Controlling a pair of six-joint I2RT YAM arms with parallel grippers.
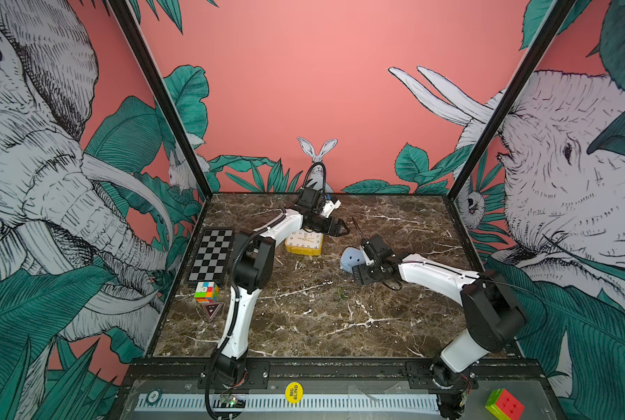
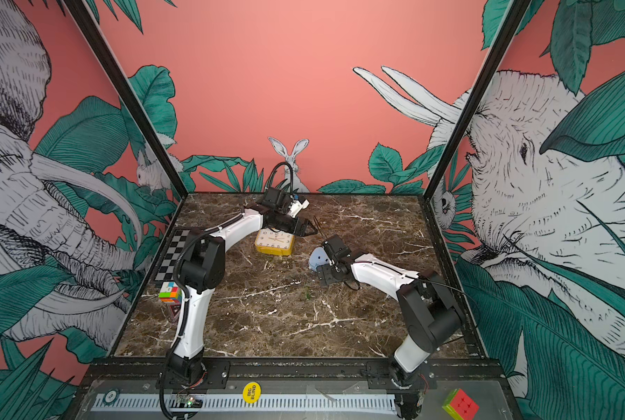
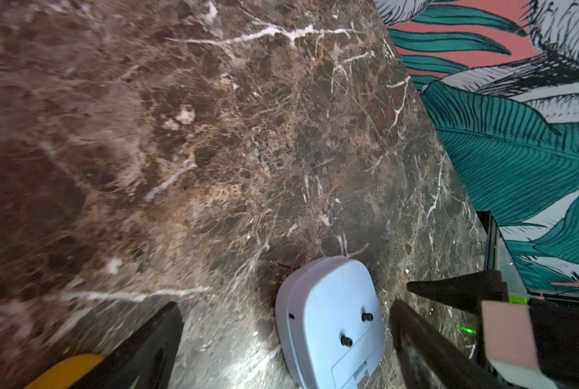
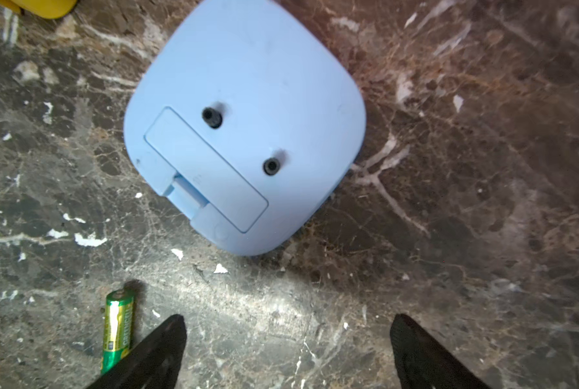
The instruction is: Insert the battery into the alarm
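Observation:
The light-blue alarm (image 4: 250,123) lies with its back up on the marble table. Its rectangular battery cover (image 4: 206,170) sits flush in place, with a notch at the edge; two black knobs stick up beside it. Below left of the alarm in the right wrist view lies a green-and-gold battery (image 4: 117,324), partly hidden by a finger. My right gripper is open above the table by the alarm, nothing between its fingers. My left gripper (image 1: 344,228) is also open and empty, above the table behind the alarm; the alarm (image 3: 335,317) shows beyond its fingers.
A yellow clock (image 1: 304,243) stands under the left arm, left of the alarm. A chessboard (image 1: 211,255) and a colourful cube (image 1: 206,291) lie at the left edge. The table's front middle and back right are clear.

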